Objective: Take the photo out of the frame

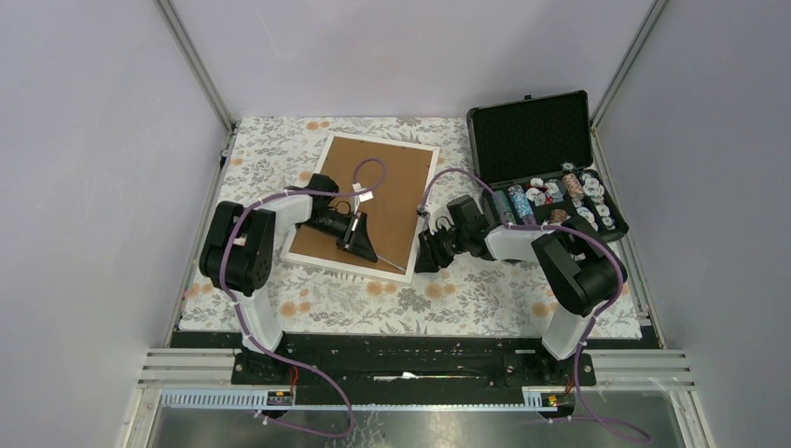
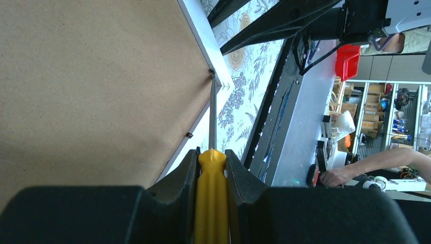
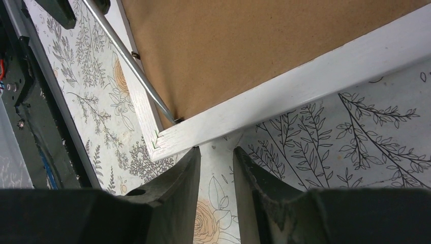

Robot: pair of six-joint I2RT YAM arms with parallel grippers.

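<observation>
The white photo frame (image 1: 326, 267) lies back side up, its brown backing board (image 1: 384, 207) still seated inside. My left gripper is shut on the yellow handle of a screwdriver (image 2: 212, 203). Its metal shaft (image 3: 133, 62) slants down to the near right corner, where the tip meets a small dark tab (image 3: 179, 120) at the board's edge. Beside that corner, my right gripper has its fingertips close against the frame's outer side. A narrow gap showing patterned cloth separates them; they do not pinch the frame's edge. The photo itself is hidden.
Another dark tab (image 3: 135, 55) sits along the near rim. An open black case (image 1: 532, 140) with poker chips stands at the back right, behind the right arm. Floral cloth (image 1: 354, 308) lies clear in front of the frame.
</observation>
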